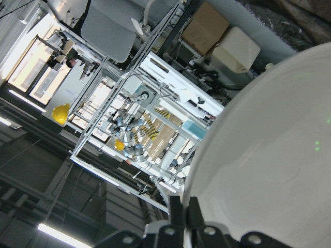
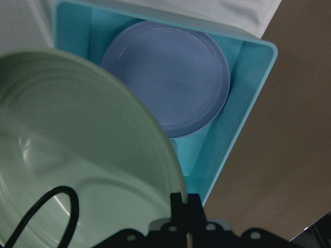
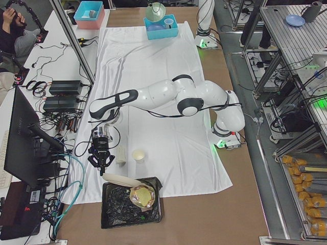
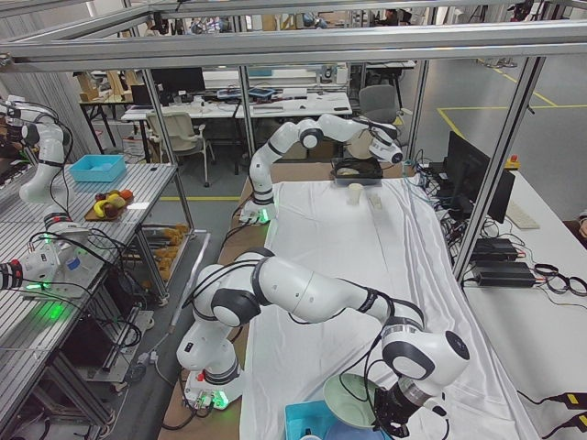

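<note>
My left gripper [image 3: 102, 164] holds a white plate [image 3: 122, 179] by its rim, tilted over a black bin [image 3: 110, 214] containing food and dark bags. The plate fills much of the left wrist view [image 1: 269, 150]. My right gripper is shut on the rim of a green plate [image 2: 98, 144], held over a light blue bin [image 2: 235, 111] with a blue plate [image 2: 165, 77] in it.
A cream cup [image 3: 138, 155] and a pale item [image 3: 121, 155] stand on the white cloth [image 3: 148, 61] near the black bin. The cloth's middle is clear.
</note>
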